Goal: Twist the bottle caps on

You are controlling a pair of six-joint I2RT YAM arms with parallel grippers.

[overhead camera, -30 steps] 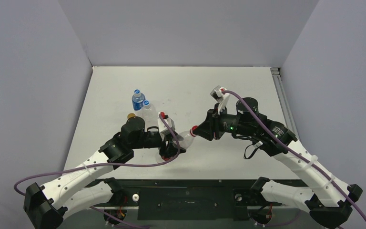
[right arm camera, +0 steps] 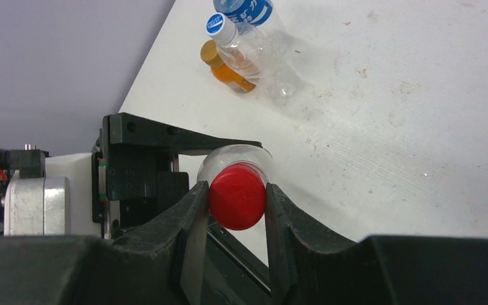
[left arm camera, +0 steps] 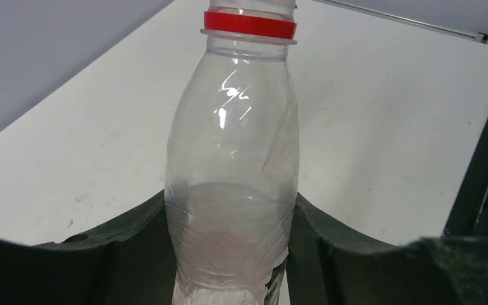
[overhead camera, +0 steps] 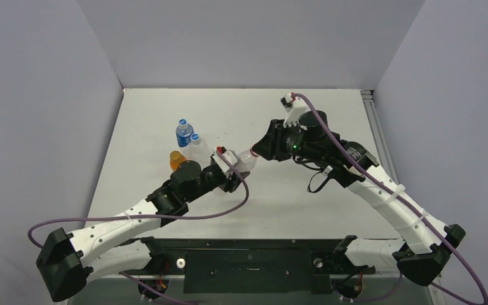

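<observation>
A clear bottle (left arm camera: pixel 235 146) is held tilted by my left gripper, whose fingers are shut around its body. In the top view its shoulder (overhead camera: pixel 248 160) points toward the right arm. The bottle's neck carries a red ring (left arm camera: pixel 250 24); the top of the neck runs out of the left wrist view. My right gripper is shut on a red cap (right arm camera: pixel 237 196), gripping its sides. Behind the cap shows the bottle's clear shoulder (right arm camera: pixel 235 155), in line with it. How tightly the cap sits on the neck cannot be told.
At the table's left stand a blue-labelled bottle with a blue cap (overhead camera: pixel 184 132), a clear bottle with a blue-topped cap (overhead camera: pixel 197 146) and an orange bottle (overhead camera: pixel 176 160). The white table (overhead camera: pixel 318 216) is otherwise clear.
Both grippers have moved toward the back of the table with the bottle and cap between them. The right arm has also shifted slightly left, and more of the orange bottle shows.
</observation>
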